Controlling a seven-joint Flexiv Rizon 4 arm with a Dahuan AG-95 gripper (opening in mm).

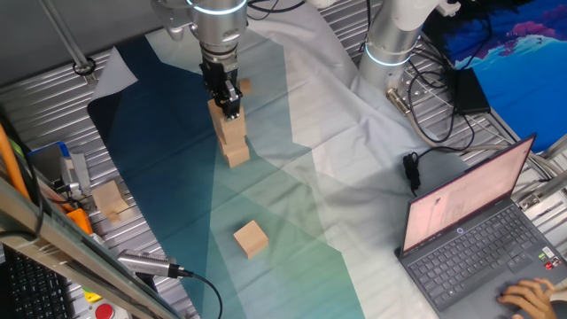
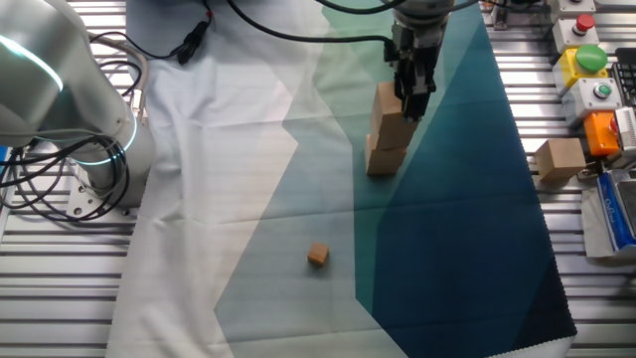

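Note:
A tall wooden block (image 1: 230,128) stands on a lower wooden block (image 1: 236,155) on the patterned cloth. From the other side, the upper block (image 2: 391,119) rests on the lower one (image 2: 384,159), slightly offset. My black gripper (image 1: 232,112) points down at the top of the upper block, overlapping it in both views. In exterior view 2 the gripper (image 2: 413,107) covers that block's upper right part. Whether its fingers grip the block or stand apart is hard to make out.
One loose wooden block (image 1: 251,239) lies toward the front, and a small cube (image 2: 317,254) sits on the cloth's other side. Another block (image 2: 559,161) is off the cloth beside control buttons. A laptop (image 1: 478,239) with a person's hand occupies the right; cloth between is clear.

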